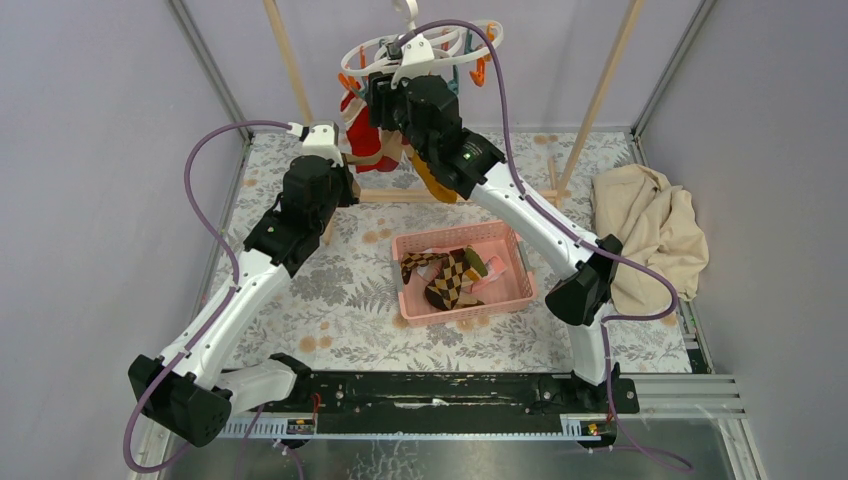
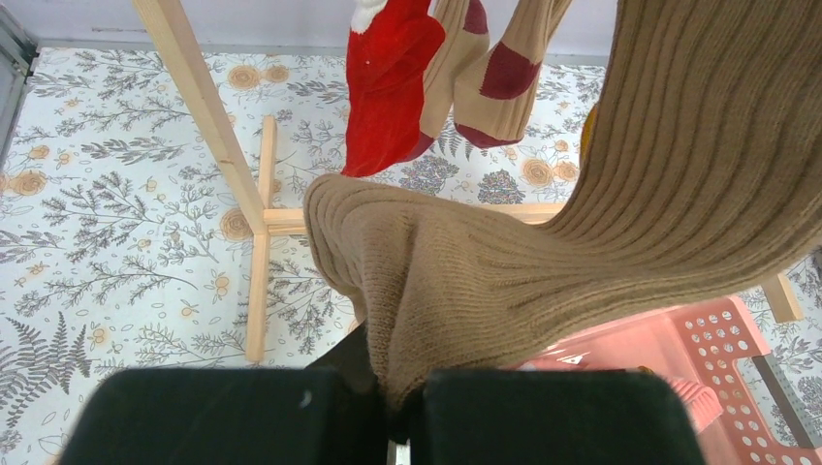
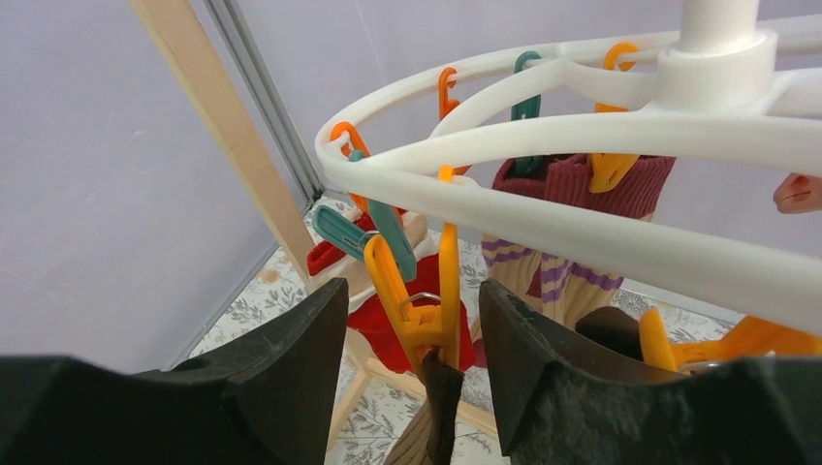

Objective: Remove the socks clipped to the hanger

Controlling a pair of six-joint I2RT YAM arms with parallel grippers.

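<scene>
My left gripper is shut on the end of a brown ribbed sock (image 2: 582, 232), which stretches up to the right. My right gripper stands part open around an orange clip (image 3: 426, 325) on the white hanger (image 3: 582, 232); a dark sock top (image 3: 438, 397) hangs from that clip. A red sock (image 2: 388, 77) and beige socks with maroon patches (image 2: 504, 73) hang behind. More clips in teal and orange line the ring.
A pink basket (image 1: 410, 310) holding several socks sits below the hanger. A wooden stand (image 2: 208, 107) frames the hanger. A beige cloth (image 1: 650, 240) lies at the right.
</scene>
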